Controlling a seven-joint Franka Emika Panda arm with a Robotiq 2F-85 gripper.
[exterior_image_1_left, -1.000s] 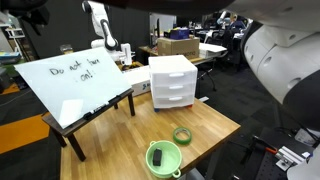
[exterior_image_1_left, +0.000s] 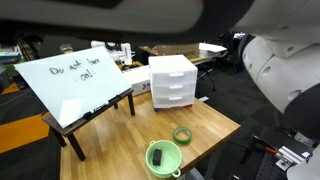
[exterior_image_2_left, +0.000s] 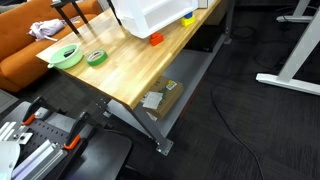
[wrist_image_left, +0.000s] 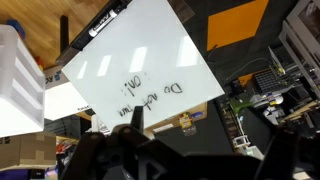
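Note:
In the wrist view my gripper stands open, its dark fingers apart at the lower edge, with nothing held between them. Beyond it is a whiteboard (wrist_image_left: 155, 60) with handwriting reading "Do not turn on!", upside down from here. Exterior view 1 shows the same whiteboard (exterior_image_1_left: 80, 90) tilted on a dark stand at the table's left. A green bowl (exterior_image_1_left: 174, 164) with a black object (exterior_image_1_left: 157, 157) inside sits near the front edge. Beside the bowl lies a green tape roll (exterior_image_1_left: 182, 134). The arm crosses the top of that view.
A white drawer unit (exterior_image_1_left: 173, 82) stands at the back of the wooden table (exterior_image_1_left: 125, 150). In exterior view 2, a red object (exterior_image_2_left: 156, 38) and a yellow one (exterior_image_2_left: 187, 20) lie near the drawers. A cardboard box (exterior_image_2_left: 165, 100) rests on the lower shelf. The table's middle is clear.
Over the past second the arm has come lower across the top of exterior view 1, covering more of the background. The tabletop objects have stayed put.

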